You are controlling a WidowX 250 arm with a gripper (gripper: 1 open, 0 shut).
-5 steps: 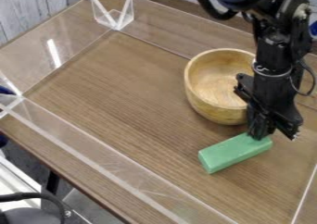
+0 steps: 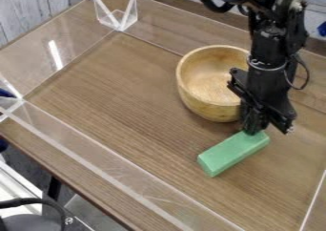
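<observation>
A mint-green rectangular block [image 2: 231, 155] lies on the wooden table, angled from lower left to upper right. The black gripper [image 2: 254, 128] stands over its upper-right end, fingertips low at that end; the fingers look shut, and whether they touch the block is unclear. A tan round bowl [image 2: 208, 80] sits behind the block, its right side partly hidden by the arm.
The wooden table [image 2: 102, 92] is mostly clear on the left. Clear plastic strips lie along its left part, and a small clear bracket [image 2: 114, 15] is at the back left. Black cabling sits at the bottom left.
The gripper has moved left over the last second, and the green block has shifted slightly left with it. The bowl has moved slightly left as well.
</observation>
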